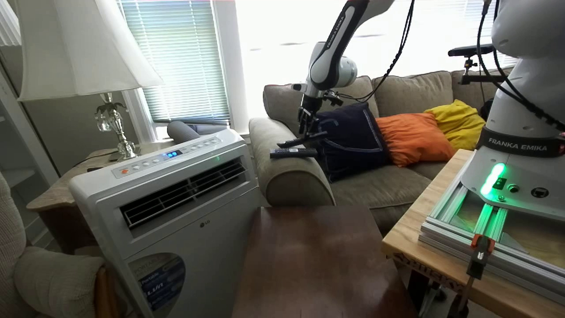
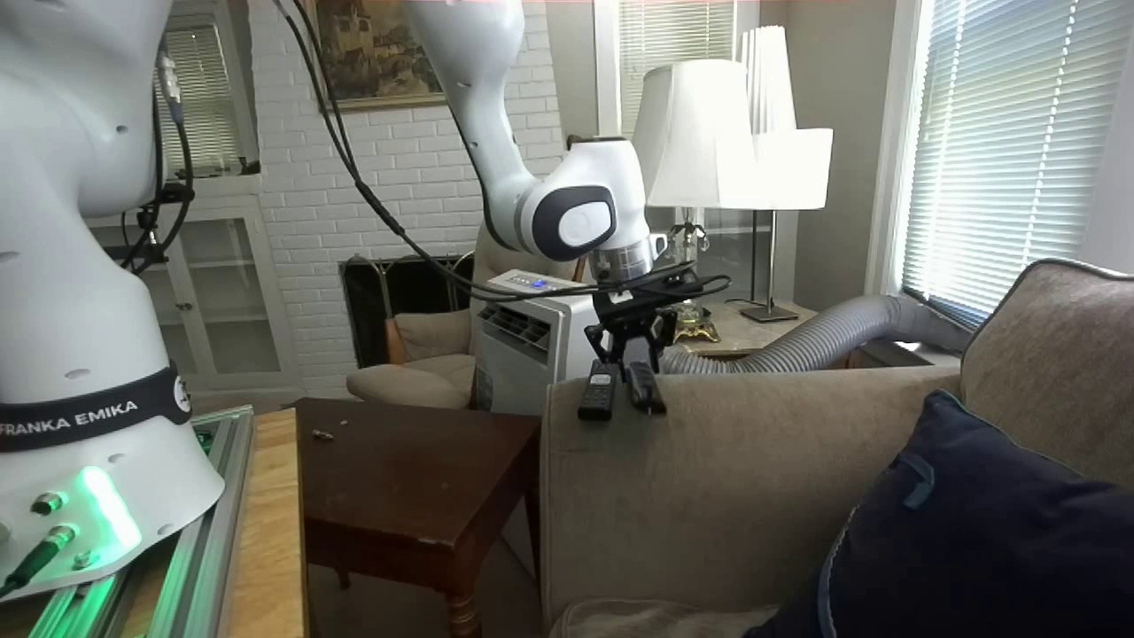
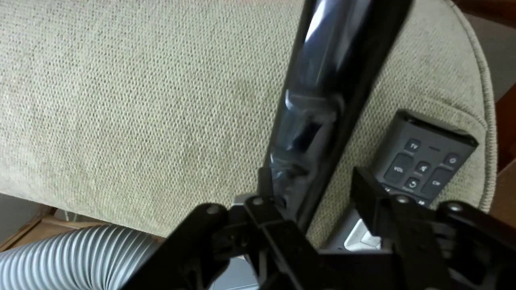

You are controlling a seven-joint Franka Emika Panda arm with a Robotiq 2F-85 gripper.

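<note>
A dark glossy remote is between the fingers of my gripper, which is shut on it. In exterior view 1 this remote slants slightly, close over the sofa's armrest; whether it touches the fabric I cannot tell. A second, dark grey remote with buttons lies on the armrest beside it, partly hidden by a finger in the wrist view. From exterior view 2, the button remote is left of the held one, under my gripper.
A navy pillow leans on the sofa right of the gripper, with orange and yellow pillows beyond. The white air conditioner stands left of the armrest, and a bare brown table is in front. A grey hose runs behind.
</note>
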